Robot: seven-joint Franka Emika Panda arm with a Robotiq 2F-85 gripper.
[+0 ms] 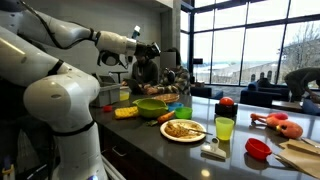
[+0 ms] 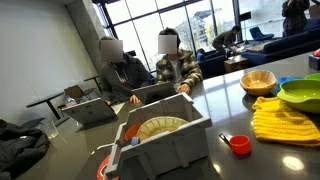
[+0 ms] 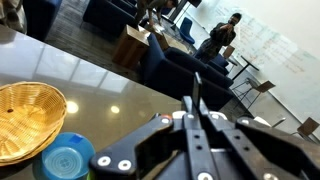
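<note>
My gripper is high above the table in the wrist view, its dark fingers close together. They look shut, but what lies between them cannot be made out. Exterior view 1 has the arm stretched over the back left of the table, the gripper (image 1: 151, 49) small and dark against the people behind. Below it are a green bowl (image 1: 152, 106) and a yellow cloth (image 1: 126, 113). In the wrist view, a wicker basket (image 3: 30, 115) and a blue bowl (image 3: 66, 157) stand on the table at lower left, apart from the gripper.
A plate of food (image 1: 183, 138), a yellow cup (image 1: 224, 130), a red bowl (image 1: 258, 149) and orange-red items (image 1: 288, 128) occupy the table. In exterior view 2, a grey bin (image 2: 170, 146) stands at front centre and two people sit behind laptops.
</note>
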